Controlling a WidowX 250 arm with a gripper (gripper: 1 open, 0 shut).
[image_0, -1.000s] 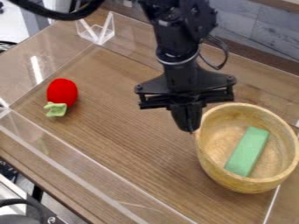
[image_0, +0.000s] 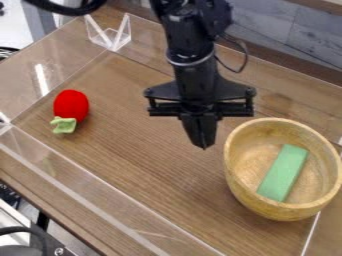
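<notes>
The dark robot gripper (image_0: 201, 137) hangs above the middle of the table, just left of a wooden bowl (image_0: 243, 186); its fingertips look shut with nothing visible between them. The bowl holds a green block (image_0: 279, 172) lying at a slant. A red object (image_0: 71, 105) with a small pale green part lies on the left side of the table.
The wooden table (image_0: 147, 185) is clear in its front middle and upper left. A clear plastic piece (image_0: 108, 33) stands at the back left. A wall runs along the back, and a dark cable shows at the bottom left corner.
The arm and gripper have moved slightly to the left and up, away from the bowl's rim. The bowl, green block and red object look unmoved.
</notes>
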